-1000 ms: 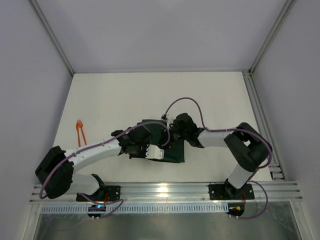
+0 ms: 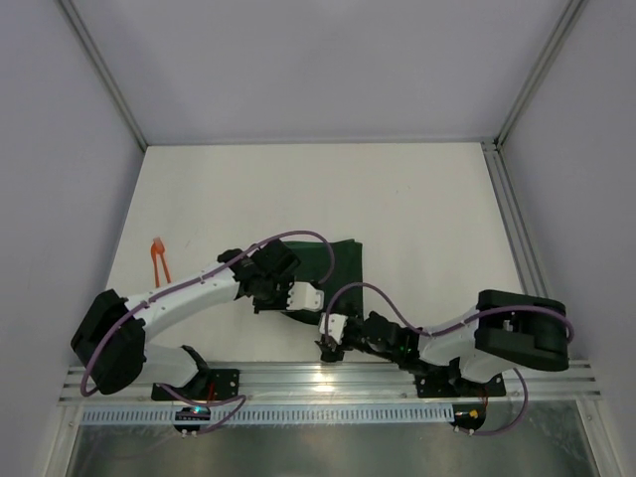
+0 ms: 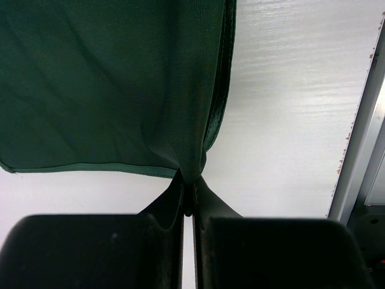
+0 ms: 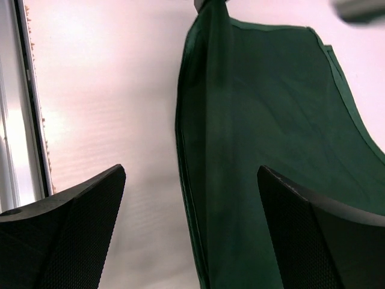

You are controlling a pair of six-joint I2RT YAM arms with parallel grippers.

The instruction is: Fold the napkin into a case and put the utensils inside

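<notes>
The dark green napkin (image 2: 343,263) lies on the white table, a folded band running along one long edge, as both wrist views show (image 3: 90,90) (image 4: 289,108). My left gripper is shut on the end of that band at the napkin's corner. My right gripper stands open over the band toward the table's near edge, its two fingers on either side of it. In the top view the orange utensils (image 2: 159,258) lie at the far left, apart from the napkin.
The table (image 2: 313,184) is clear behind the napkin and on the right. A metal rail (image 2: 328,373) runs along the near edge, close to both grippers.
My right arm has swung down and toward the near edge, from over the napkin's middle and right part to its front. The left arm has stayed almost still.
</notes>
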